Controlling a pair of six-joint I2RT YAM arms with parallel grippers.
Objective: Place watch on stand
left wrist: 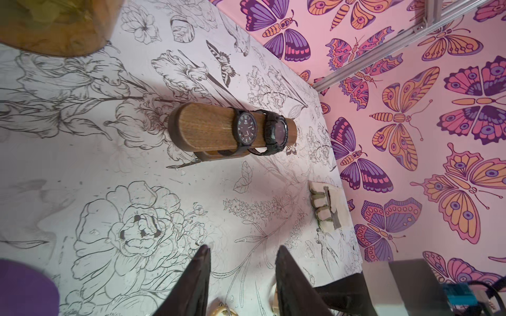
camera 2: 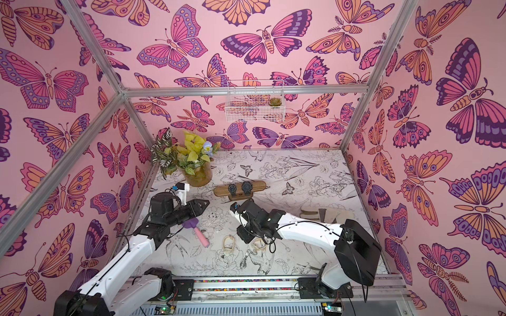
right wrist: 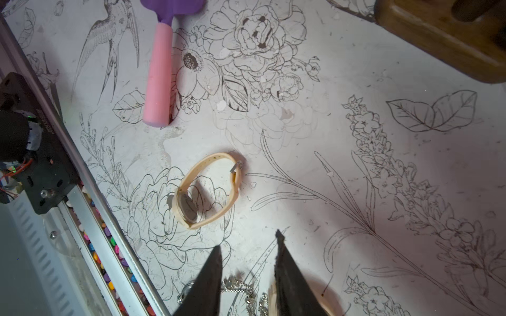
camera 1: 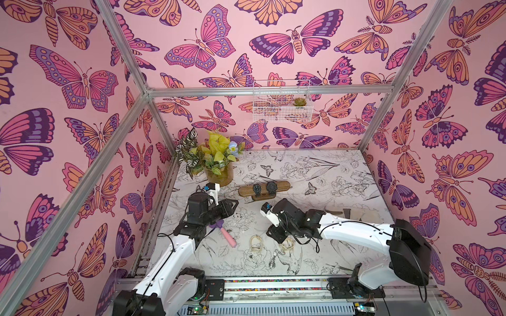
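A wooden watch stand (left wrist: 200, 126) stands mid-back of the table, two dark watches (left wrist: 246, 128) on it. Two cream-banded watches lie on the table: one (right wrist: 187, 202) mid-front, the other (camera 1: 288, 246) beside it, partly under my right arm. My left gripper is open and empty, left of the stand above a purple-and-pink utensil. My right gripper is part open, low over the front-right watch, which shows only partly between and behind its fingers in the right wrist view.
A flower vase (camera 1: 218, 173) stands back left. The pink utensil (right wrist: 158, 84) lies left. A silver chain (right wrist: 242, 289) lies at the front. Gloves (camera 2: 326, 215) lie right. The back right is clear.
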